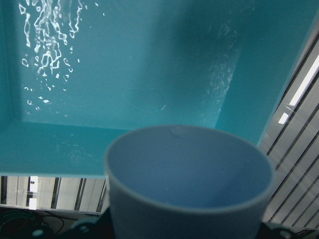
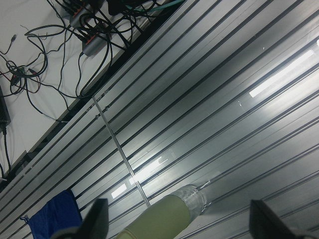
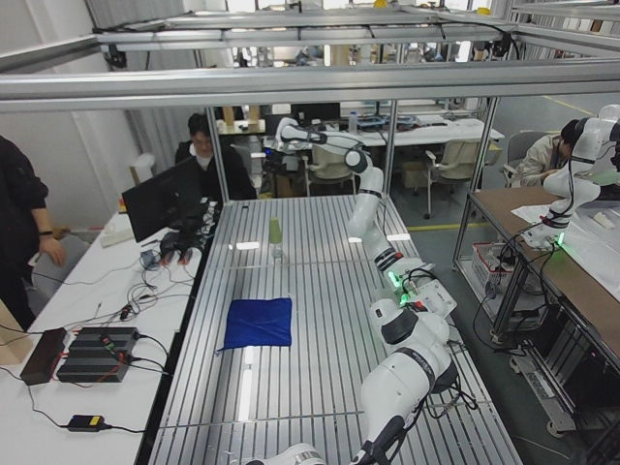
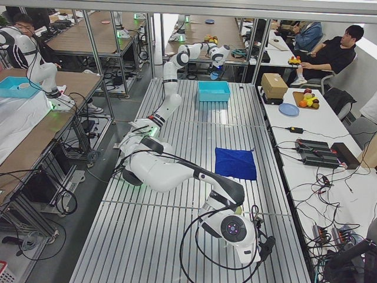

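My left gripper [image 4: 215, 66] is shut on a blue cup [image 1: 189, 219], held above a teal bin [image 4: 213, 93]; in the left wrist view the cup's rim is in front and the bin's floor behind. My right gripper stands open over the other end of the table, above a green bottle [image 2: 162, 219] with a clear end, upright in the camera left view [image 3: 275, 232]. A blue cloth [image 4: 234, 164] lies flat in the middle of the table.
A side table [image 4: 318, 141] holds a cardboard box [image 4: 273, 84], a plate, fruit, power units and tangled cables. Metal frame posts surround the slatted table. Much of the table around the cloth is clear. People sit beyond it.
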